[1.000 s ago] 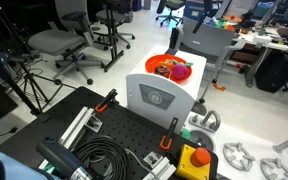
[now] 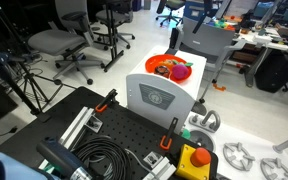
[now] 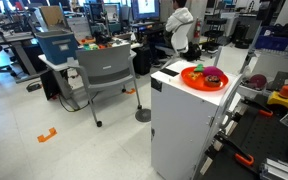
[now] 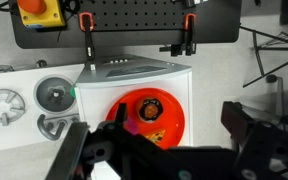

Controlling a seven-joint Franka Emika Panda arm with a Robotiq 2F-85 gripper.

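In the wrist view my gripper stands open, its dark fingers wide apart with no object held between them. Below lies a round red plate, partly covered by the left finger. On it sit a brown round piece, an orange wedge and a magenta item that the finger partly hides. From the side, the red plate rests on top of a white stand, and the magenta item rises above its rim. The plate's contents also show in exterior view 1.
A toy sink with a faucet and a stove burner lie left of the plate. A black perforated rail and a red stop button border the work area. A grey chair stands beyond the stand.
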